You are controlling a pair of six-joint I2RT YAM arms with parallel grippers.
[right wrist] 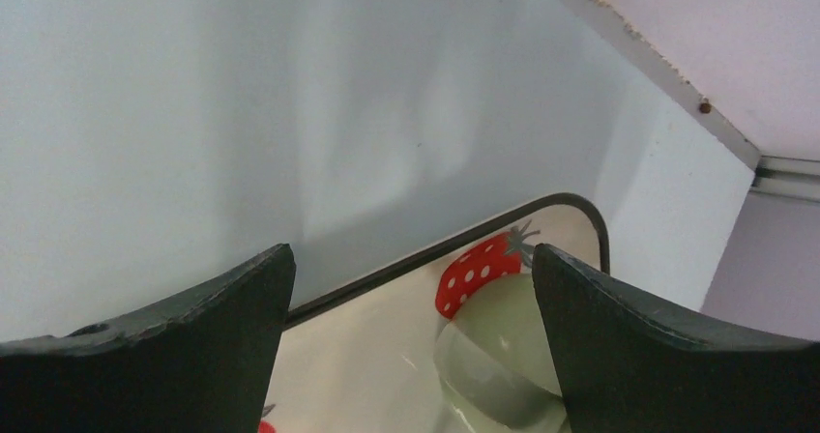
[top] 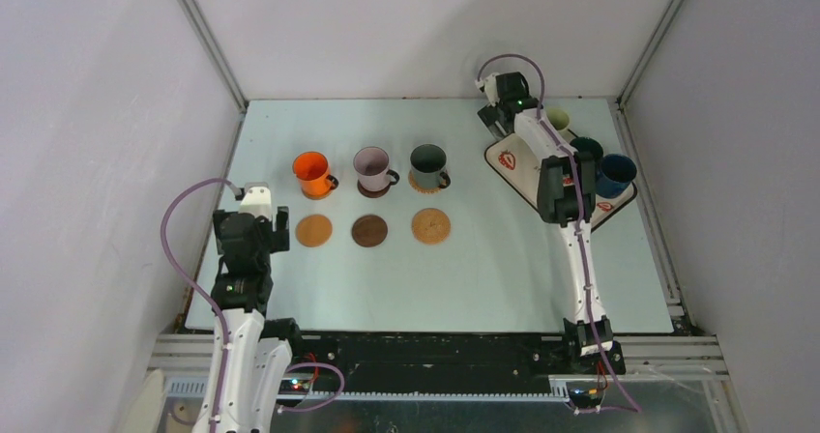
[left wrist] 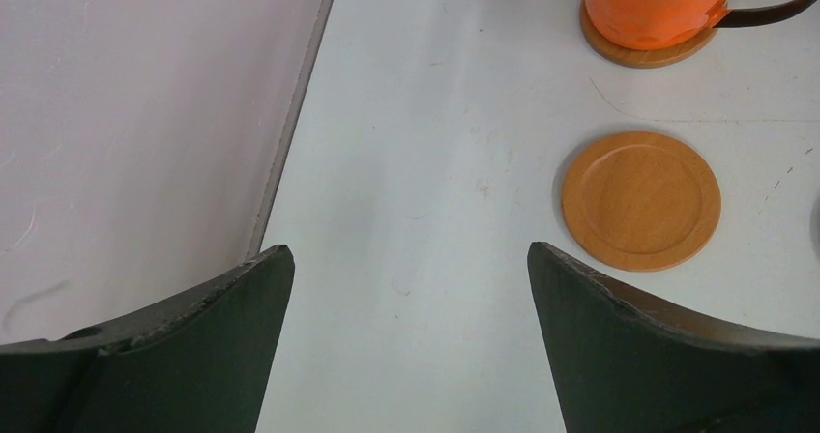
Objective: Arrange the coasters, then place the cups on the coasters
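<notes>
Orange [top: 311, 168], mauve [top: 370, 166] and grey-green [top: 426, 162] cups each sit on a coaster. Three bare coasters lie below: tan [top: 313, 230], dark brown [top: 369, 231] and light wood [top: 430, 225]. A tray [top: 502, 158] at right holds a pale green cup [top: 557, 119] and dark teal and blue cups [top: 615, 177]. My right gripper [top: 493, 122] is open over the tray's back end, the pale cup by its right finger in the right wrist view. My left gripper [top: 251, 228] stands open left of the coasters, nothing between its fingers.
White walls border the table at back and sides, the back one close to my right gripper. The front middle of the table [top: 430, 288] is clear.
</notes>
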